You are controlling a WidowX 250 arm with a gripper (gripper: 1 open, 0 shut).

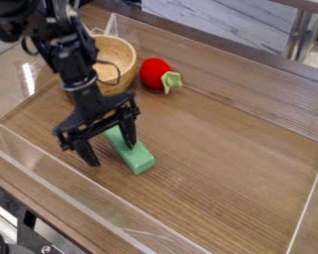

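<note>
A black gripper (104,146) hangs low on the left of the table, open, with its fingers around the upper end of a green block (136,155). The block lies slanted on the wood, its lower end sticking out toward the front. Whether the fingers touch it is not clear.
A tan bowl (116,50) sits at the back left, partly behind the arm. A red object with a green top (156,73) lies to its right. The wooden table (235,159) is clear on the right and front.
</note>
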